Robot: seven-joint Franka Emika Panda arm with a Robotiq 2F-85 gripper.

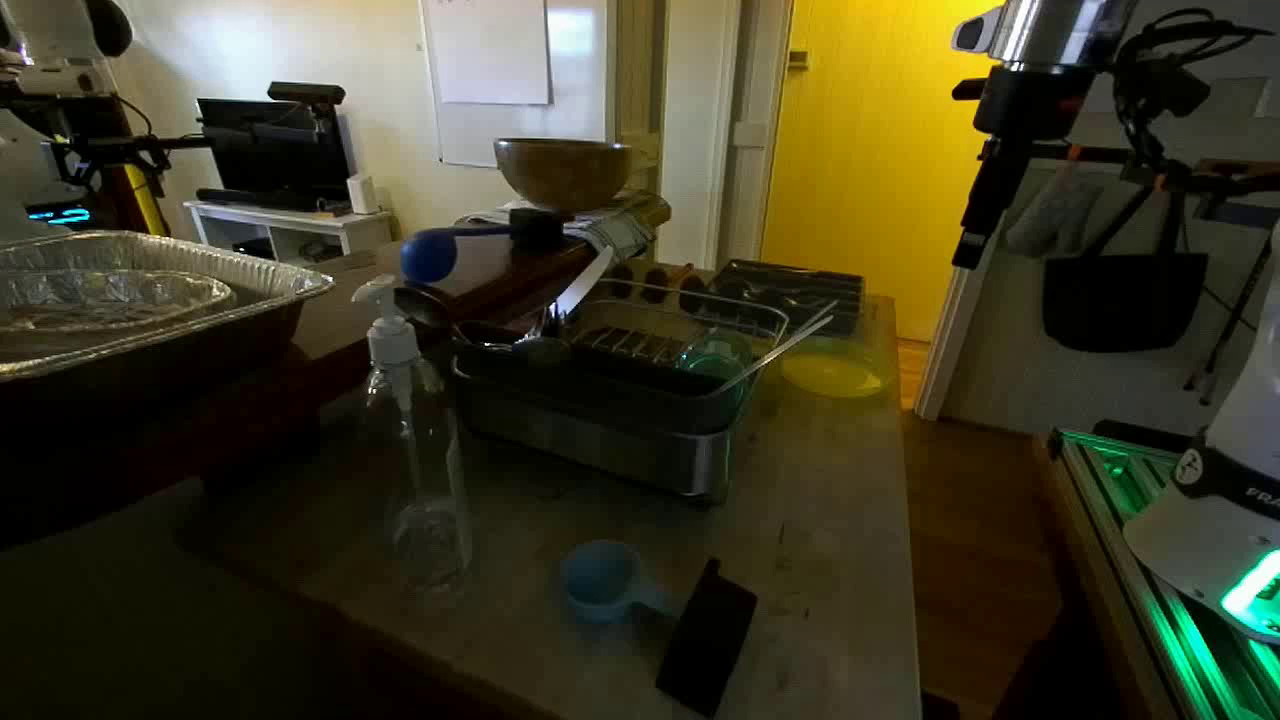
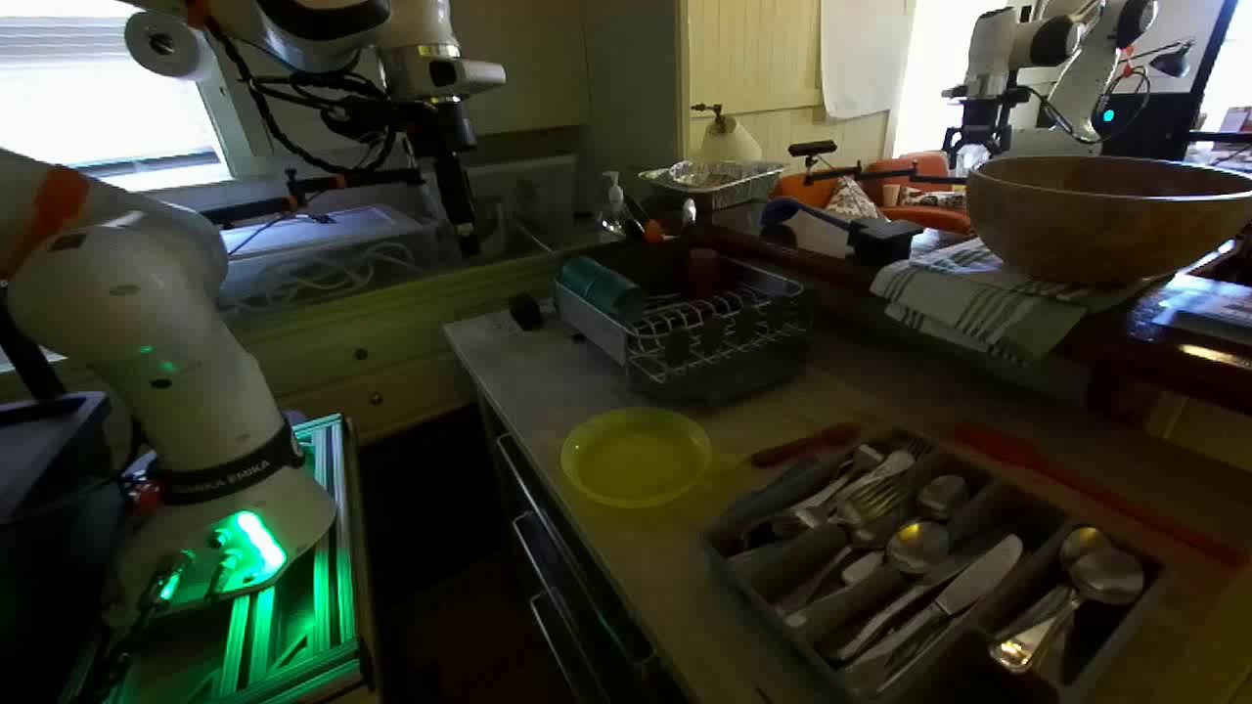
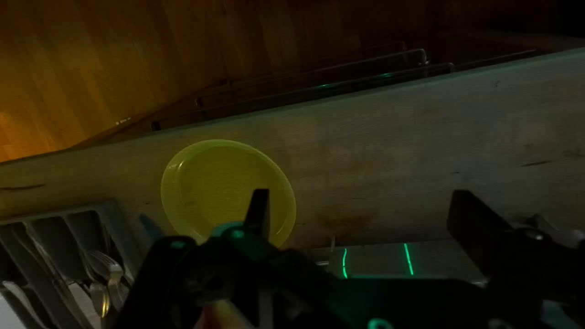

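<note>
High above the counter, my gripper (image 1: 969, 250) hangs pointing down, apart from everything on it. From the wrist, the gripper is wide open, its dark fingers (image 3: 258, 211) far apart and nothing between them. A yellow plate (image 3: 219, 181) lies flat on the counter, partly covered by one finger in the wrist view. To the left of it in exterior view 1 stands a dish rack (image 1: 600, 420) holding a green cup (image 2: 601, 287) and utensils. Closer to that camera are a light blue measuring cup (image 1: 600, 578) and a small black object (image 1: 708, 636).
A cutlery tray (image 2: 810, 628) full of silverware sits by the plate, with a red utensil (image 2: 1103, 505) alongside. A clear pump bottle (image 1: 420, 480) stands near the rack. On the raised ledge rest a wooden bowl (image 1: 561, 174) and a foil tray (image 1: 258, 278). Bare counter borders the plate.
</note>
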